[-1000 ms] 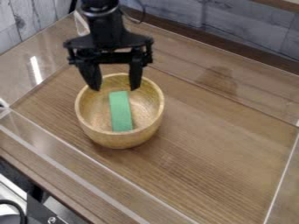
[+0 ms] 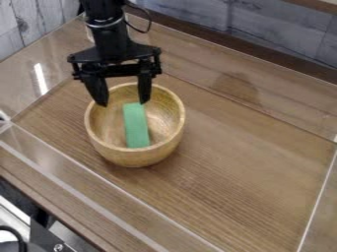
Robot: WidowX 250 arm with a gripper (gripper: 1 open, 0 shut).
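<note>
A wooden bowl (image 2: pixel 168 126) sits left of centre on the wooden table, with a green oblong block (image 2: pixel 136 126) lying inside it. My black gripper (image 2: pixel 124 91) hangs over the back part of the bowl, open, with its two fingers spread to either side above the block.
Bare tabletop (image 2: pixel 243 148) fills the right and front of the view. A wooden ledge (image 2: pixel 263 30) runs along the back right, and white walls or edges border the upper left.
My gripper has lowered and moved a little back and left. The block and bowl look nearly unchanged in place.
</note>
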